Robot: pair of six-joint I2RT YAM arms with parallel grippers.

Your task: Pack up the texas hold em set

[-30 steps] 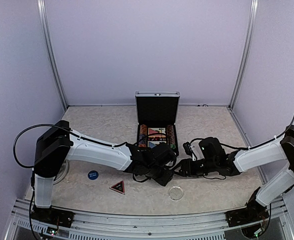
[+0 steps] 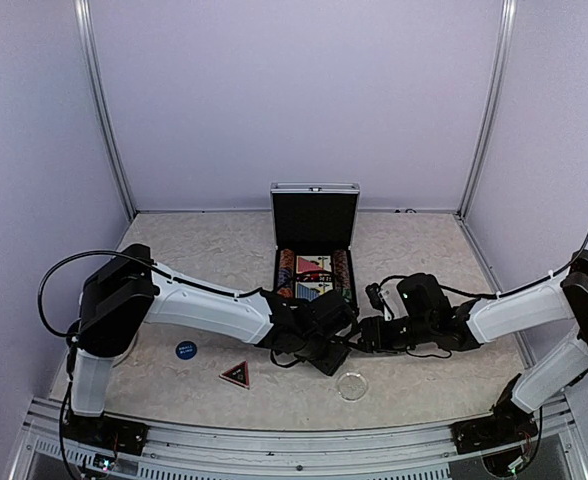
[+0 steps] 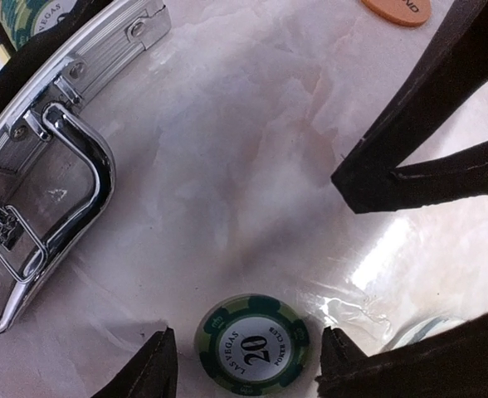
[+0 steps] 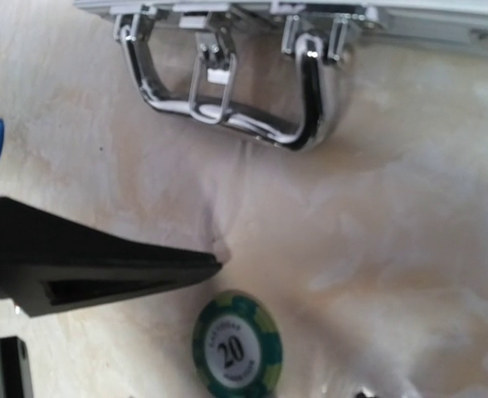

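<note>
The open poker case (image 2: 314,215) holds chips and cards at the table's centre back; its chrome handle (image 3: 103,166) shows in the left wrist view. A green 20 chip (image 3: 252,344) lies on the table between the fingertips of my left gripper, which stands open around it. In the right wrist view that chip (image 4: 237,344) is below a dark finger. My right gripper (image 2: 366,335) is low, just right of the left one; whether it is shut on anything is hidden.
A blue chip (image 2: 186,350), a triangular marker (image 2: 236,375) and a clear disc (image 2: 352,387) lie at the front. An orange chip (image 3: 396,10) is near the left gripper. The two arms nearly touch.
My left arm has shifted slightly to the right in the top view. The right arm is nearly unmoved.
</note>
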